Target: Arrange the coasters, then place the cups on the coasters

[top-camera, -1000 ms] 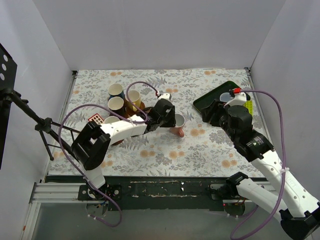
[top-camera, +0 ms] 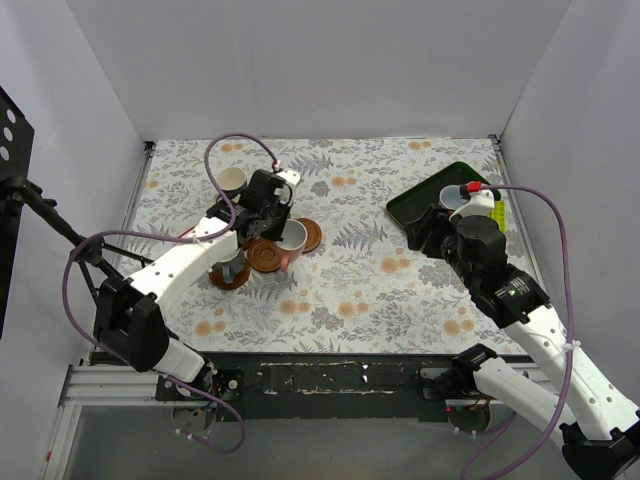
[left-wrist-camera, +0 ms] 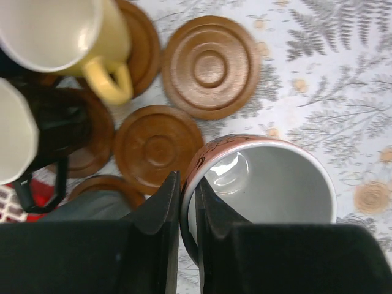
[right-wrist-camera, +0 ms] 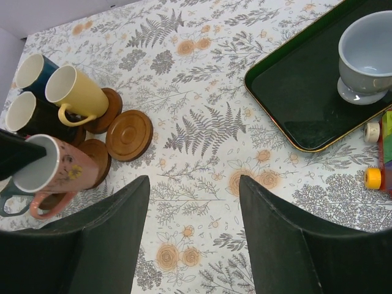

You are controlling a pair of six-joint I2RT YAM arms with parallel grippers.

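Observation:
A pink cup with a floral side and white inside point(left-wrist-camera: 269, 177) is held by its rim in my left gripper, which is shut on it. In the right wrist view this pink cup point(right-wrist-camera: 76, 168) appears above the table, its handle pointing toward the front. Behind it lie two bare brown coasters, one nearer point(left-wrist-camera: 158, 147) and one farther point(left-wrist-camera: 211, 67); the cup overlaps the nearer one's edge in the left wrist view. On the right side, my right gripper hangs open over the table, nothing between its fingers.
A yellow cup point(right-wrist-camera: 76, 95), a black cup point(right-wrist-camera: 40, 116) and a blue cup point(right-wrist-camera: 35, 73) stand close together at the left. At the right a dark green tray point(right-wrist-camera: 294, 92) has a grey cup point(right-wrist-camera: 367, 55) on it. The table's middle is clear.
My left gripper has carried the pink cup left from the table's middle to beside the coasters. The right arm has hardly moved.

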